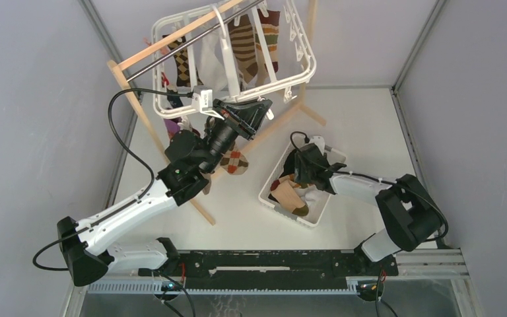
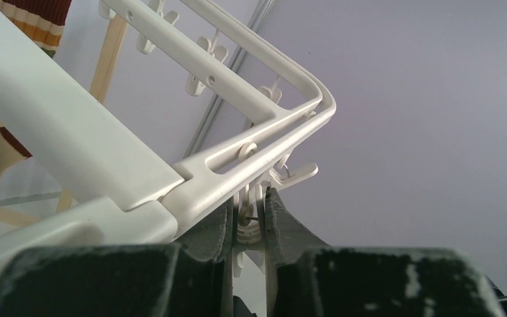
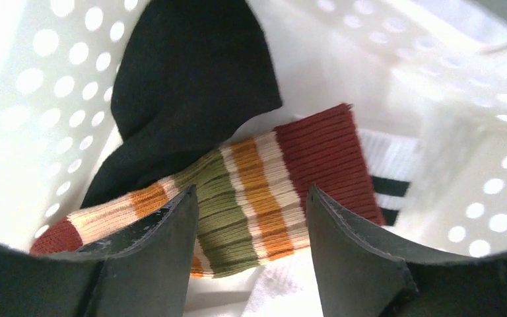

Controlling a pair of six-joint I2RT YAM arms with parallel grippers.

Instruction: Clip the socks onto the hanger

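Note:
Socks hang from clips on the white hanger point(image 1: 276, 84). My left gripper is at the hanger's lower rim, its fingers part open around a white clip point(image 2: 294, 175); whether it grips it is unclear. My right gripper is open, down inside the white basket point(image 1: 270, 206), over a striped sock point(image 3: 251, 185) in red, orange, green and cream. A black sock point(image 3: 191, 79) lies beside that one, whose foot is beige.
A wooden stand point(image 1: 147, 129) carries the hanger. Walls enclose both sides, and the floor right of the basket point(image 1: 376, 145) is clear.

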